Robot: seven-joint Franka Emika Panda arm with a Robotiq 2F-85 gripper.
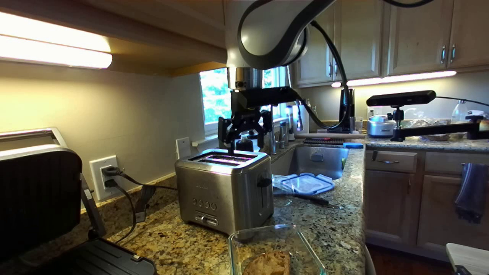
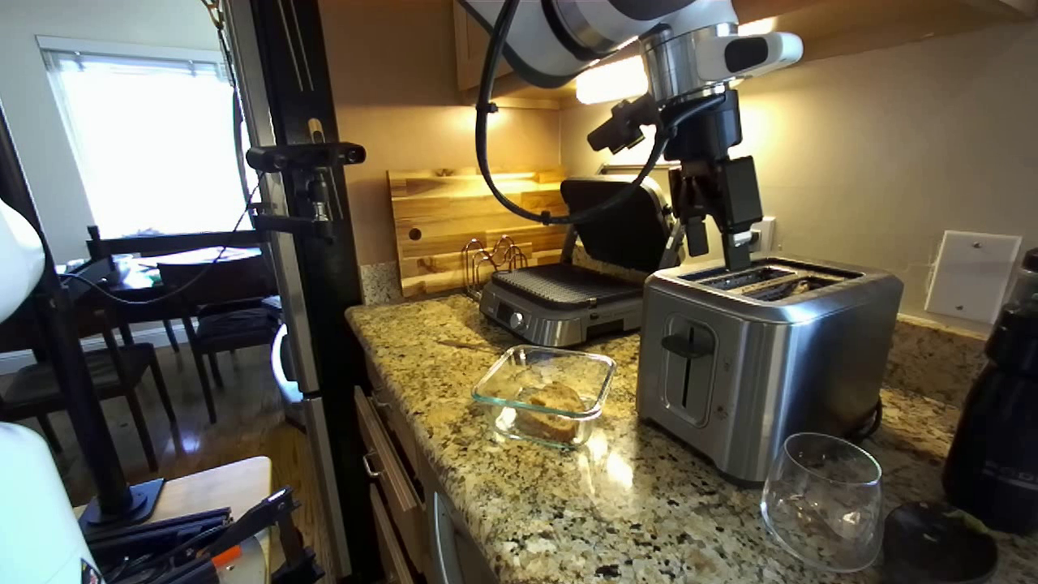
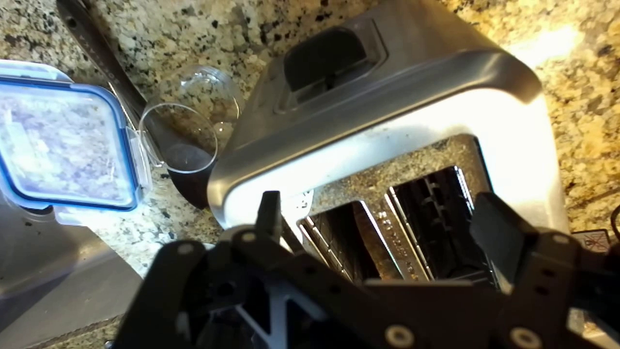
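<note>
A brushed-steel toaster (image 1: pixel 220 192) stands on the granite counter, its two slots facing up. Just above its top, my gripper is open, with one finger (image 3: pixel 268 215) on each side of the slots in the wrist view. Nothing shows held between the fingers. The left slot (image 3: pixel 343 238) has a brownish surface inside; whether that is bread, I cannot tell. The right slot (image 3: pixel 439 221) looks dark, with wires visible. The lever (image 2: pixel 688 341) sits high on the toaster's end. A piece of bread (image 2: pixel 551 409) lies in a clear glass container (image 2: pixel 496 397) beside the toaster.
An open contact grill (image 2: pixel 564 302) stands beyond the container. Close to the toaster's lever end are a clear glass (image 2: pixel 822 506), a dark-handled utensil (image 3: pixel 101 55) and a blue-edged lid (image 3: pixel 64 145). The sink (image 1: pixel 316 158) lies behind. A cabinet hangs low overhead.
</note>
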